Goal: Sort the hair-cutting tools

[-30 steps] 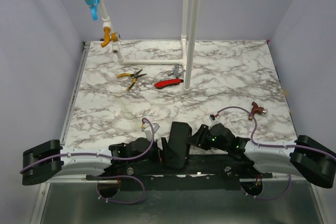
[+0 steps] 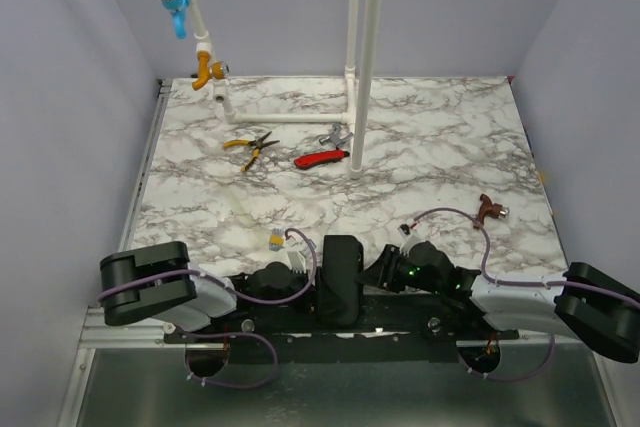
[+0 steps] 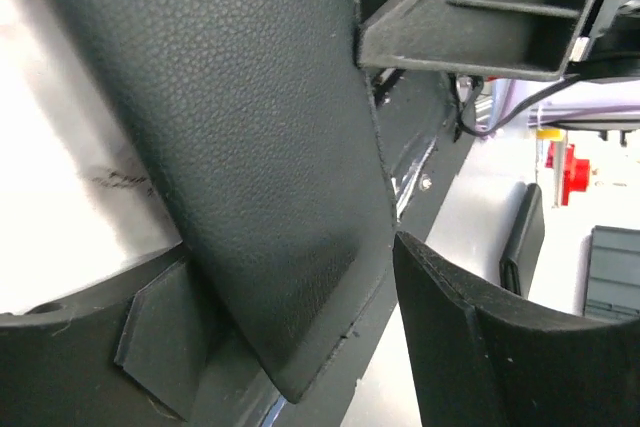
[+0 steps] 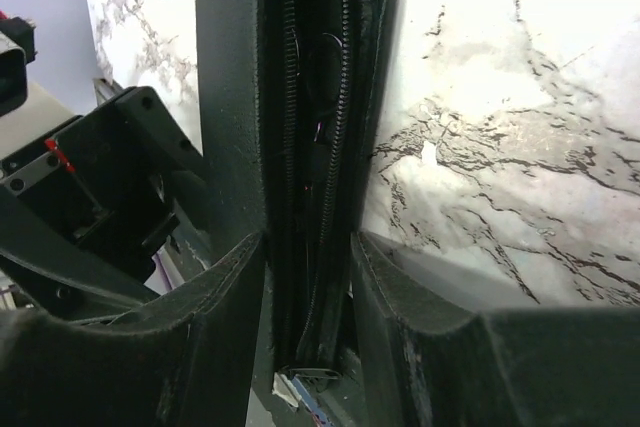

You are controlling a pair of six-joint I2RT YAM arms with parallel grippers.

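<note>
A black zippered leather case [image 2: 343, 272] stands lengthwise at the table's front edge. In the right wrist view it [image 4: 230, 97] is partly unzipped, dark tools showing inside. My left gripper [image 2: 318, 292] is at the case's near left; in the left wrist view its fingers [image 3: 480, 337] are either side of the leather [image 3: 250, 147], part open. My right gripper [image 2: 378, 272] is at the case's right, its fingertips [image 4: 220, 297] around the near part of the case's zipped side. Whether either grips firmly is unclear.
Yellow pliers [image 2: 250, 147], a red cutter [image 2: 318, 158] and an adjustable wrench [image 2: 335, 137] lie near white pipes [image 2: 355, 127] with blue and orange taps. A brown tap [image 2: 488, 210] lies at right. The middle of the marble board is clear.
The case has turned straighter along the front-to-back line. The left arm's elbow has shifted right and up in the top view; the right arm has moved slightly.
</note>
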